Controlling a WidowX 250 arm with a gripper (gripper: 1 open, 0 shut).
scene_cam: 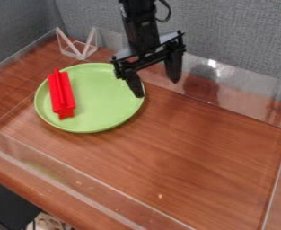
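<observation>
My black gripper [156, 81] hangs open over the back right edge of a green plate [98, 108], its two fingers spread apart with nothing seen between them. A red elongated object [61, 93], looking like two bars side by side, lies on the left part of the plate.
The wooden table [190, 171] is bare across the right and front. A clear low wall [239, 93] runs along the back and sides. A white wire frame [76, 47] stands at the back left corner, near the grey padded wall.
</observation>
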